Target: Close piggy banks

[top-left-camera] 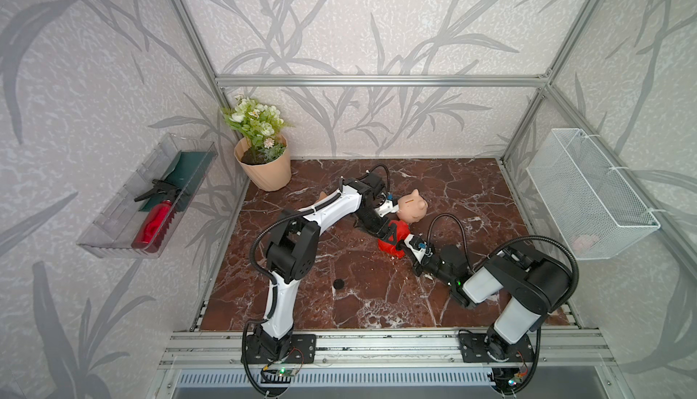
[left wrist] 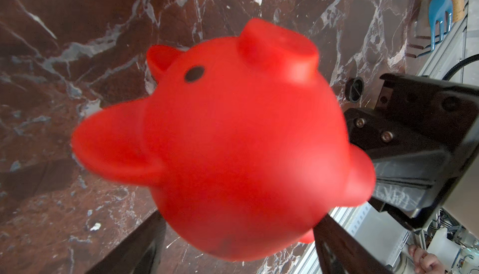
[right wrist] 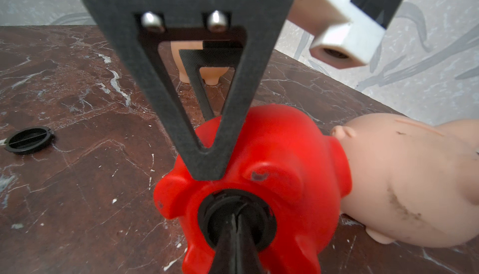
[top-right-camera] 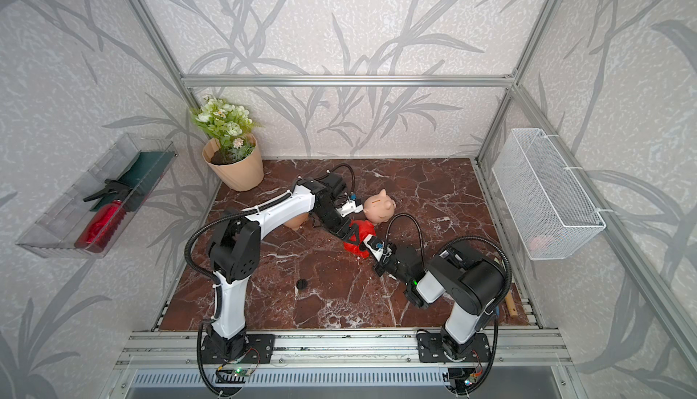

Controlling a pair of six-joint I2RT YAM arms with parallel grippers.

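The red piggy bank lies tipped, its underside facing my right gripper in the right wrist view. Fingers of my left gripper point(top-left-camera: 390, 234) stand open on either side of it; whether they touch it I cannot tell. A black round piece point(right wrist: 207, 219) sits in the underside hole. The fingertips of my right gripper are shut together against or inside that black piece, with nothing distinct between them. A pink piggy bank point(right wrist: 414, 184) lies beside the red snout. Another point(top-right-camera: 296, 221) is mostly hidden behind the left arm.
A loose black cap point(top-left-camera: 339, 283) lies on the marble table point(top-left-camera: 290, 304), left of the red bank. The flower pot point(top-left-camera: 265, 166) occupies the back left corner. Wall baskets point(top-left-camera: 591, 188) hang at the sides. Front left table is clear.
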